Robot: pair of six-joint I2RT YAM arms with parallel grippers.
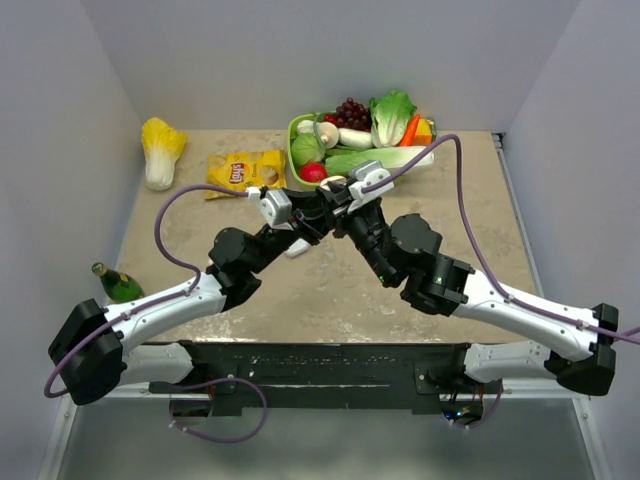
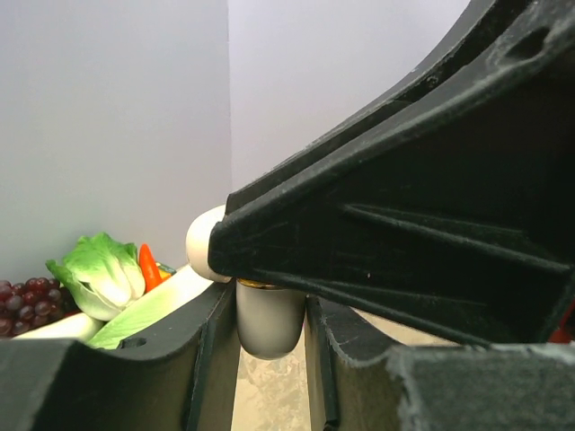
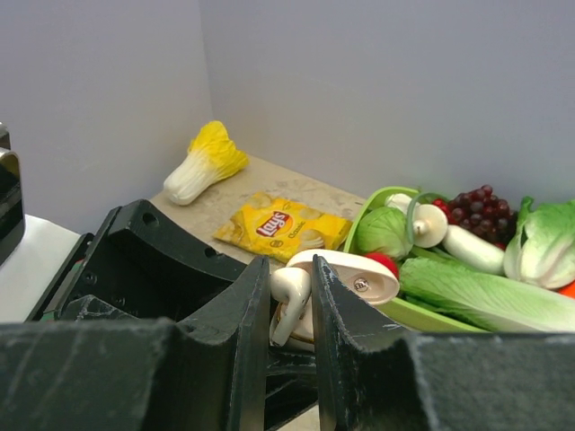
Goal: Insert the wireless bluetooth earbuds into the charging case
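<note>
Both grippers meet above the middle of the table in the top view. In the left wrist view my left gripper is shut on the white charging case (image 2: 269, 319), with the other gripper's black body in front. In the right wrist view my right gripper is shut on a white earbud (image 3: 290, 285), held at the open case, whose white lid (image 3: 368, 277) stands up behind it. Whether the earbud sits inside its slot cannot be told. A small white item (image 1: 297, 249) lies on the table under the grippers.
A green basket of vegetables (image 1: 295, 140) stands at the back, beside a chips bag (image 1: 235, 170) and a napa cabbage (image 1: 160, 155). A green bottle (image 1: 120, 285) is at the left. The table's right side is clear.
</note>
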